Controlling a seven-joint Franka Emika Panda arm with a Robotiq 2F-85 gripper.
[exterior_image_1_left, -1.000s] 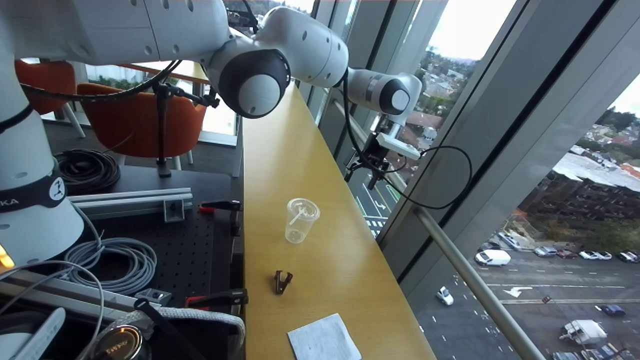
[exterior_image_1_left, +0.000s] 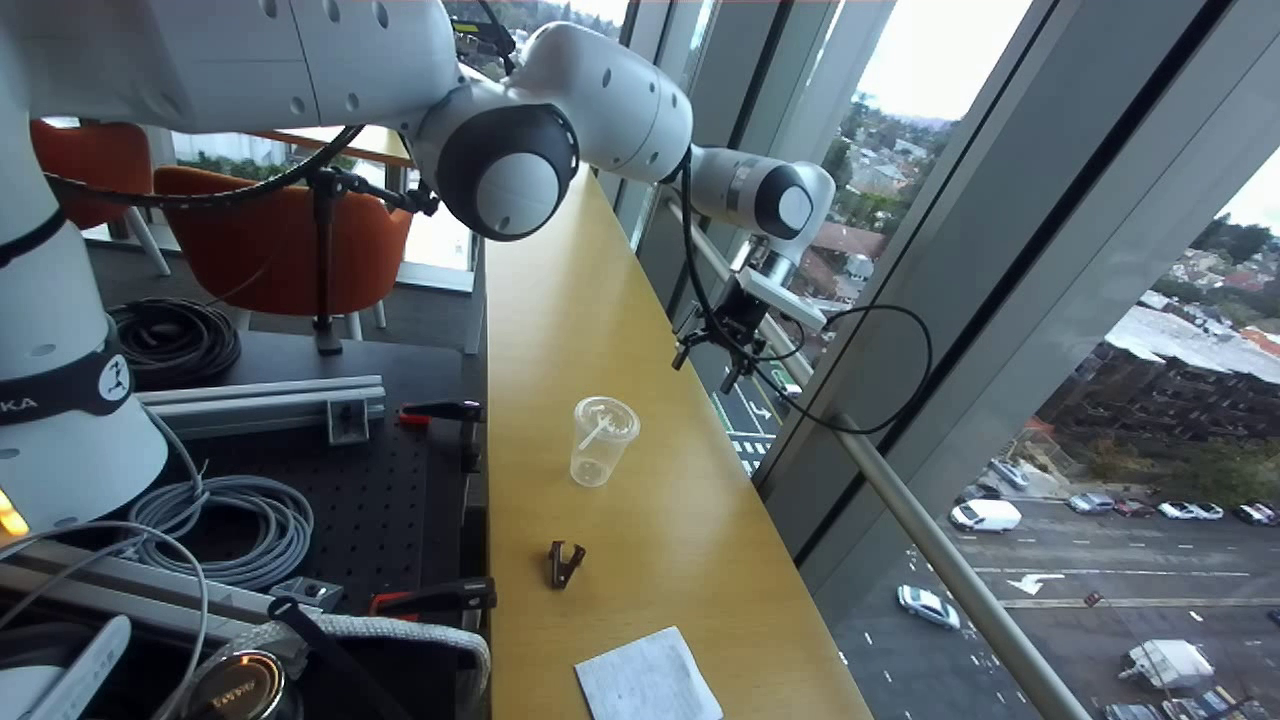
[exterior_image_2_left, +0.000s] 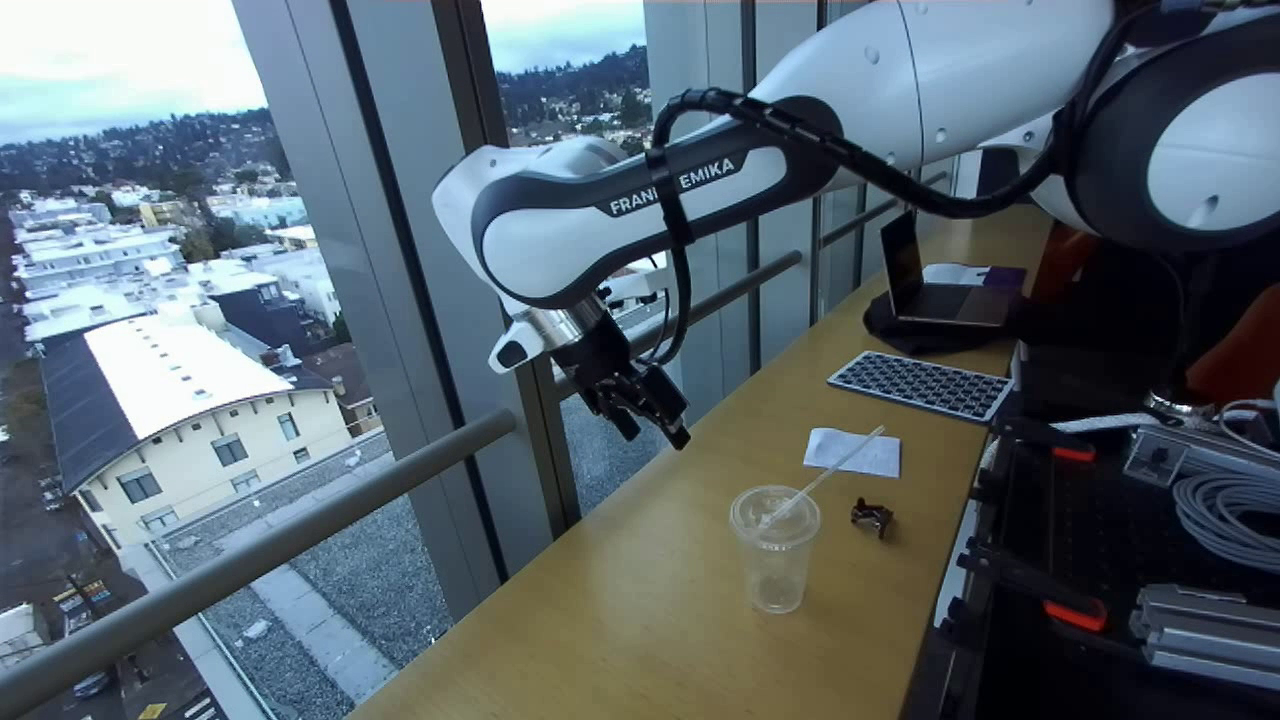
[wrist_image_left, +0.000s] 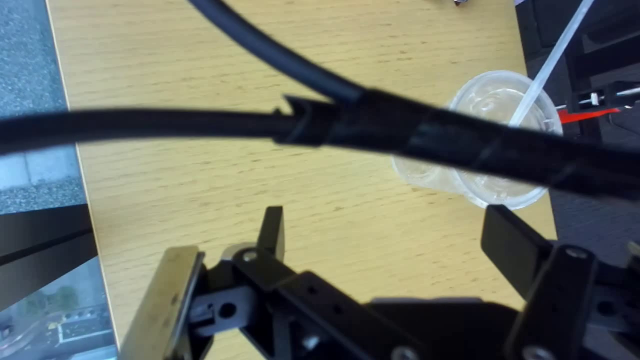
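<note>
A clear plastic cup (exterior_image_1_left: 599, 446) with a lid and a white straw stands upright on the wooden table. My gripper (exterior_image_1_left: 707, 371) hangs above the table's window side, apart from the cup. In the second exterior view the gripper (exterior_image_2_left: 655, 434) is to the left of the cup (exterior_image_2_left: 776, 564) and higher. From the wrist, the gripper's (wrist_image_left: 381, 231) two fingers are wide open with only bare table seen between them. The cup (wrist_image_left: 501, 192) shows at the upper right there, partly hidden behind a black cable.
A small dark clip (exterior_image_2_left: 872, 516) and a white paper (exterior_image_2_left: 902, 454) lie beyond the cup, with a keyboard (exterior_image_2_left: 921, 384) and laptop (exterior_image_2_left: 954, 294) farther off. A metal rail (exterior_image_2_left: 360, 504) runs along the windows. Cluttered black benches border the table's other side.
My gripper has shifted slightly left in the first exterior view, away from the windows and towards the table. The cup, clip and paper have stayed in place.
</note>
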